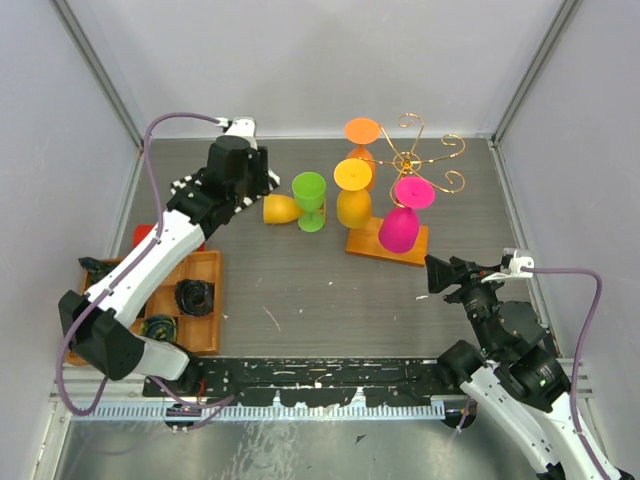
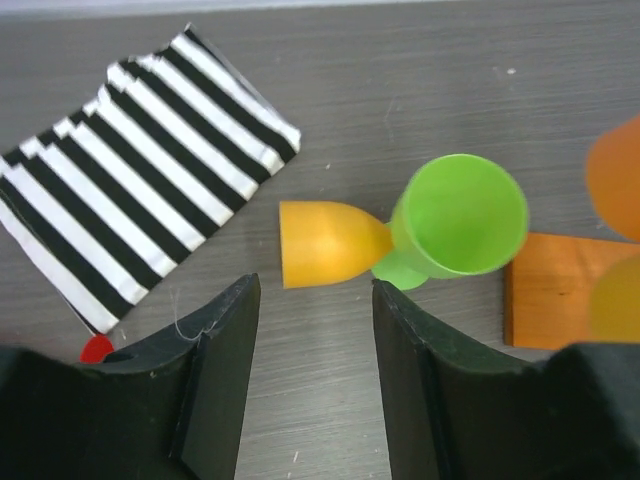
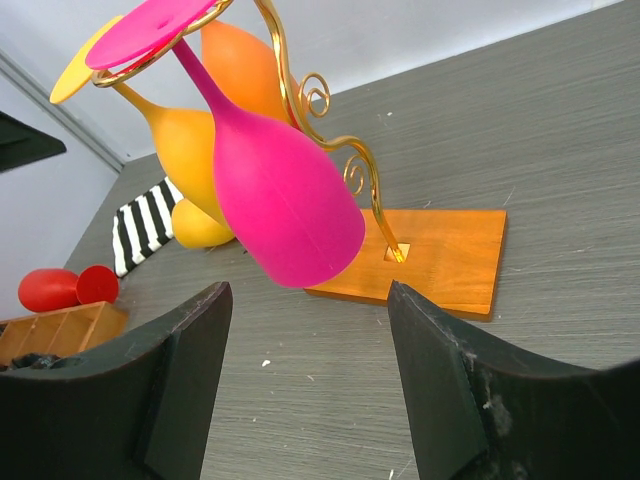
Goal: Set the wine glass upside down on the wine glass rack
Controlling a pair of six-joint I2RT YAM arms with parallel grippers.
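The gold wire rack on its orange wooden base carries three glasses hung upside down: an orange one, a yellow one and a magenta one. Left of it a green glass stands upright. Beside that, another yellow glass lies on its side. A red glass lies at the far left. Above the table my left gripper is open and empty, its fingertips near the lying yellow glass. My right gripper stands open and empty, in front of the rack.
A black-and-white striped cloth lies at the back left. An orange compartment tray with dark items occupies the left front. Bare table stretches across the centre front.
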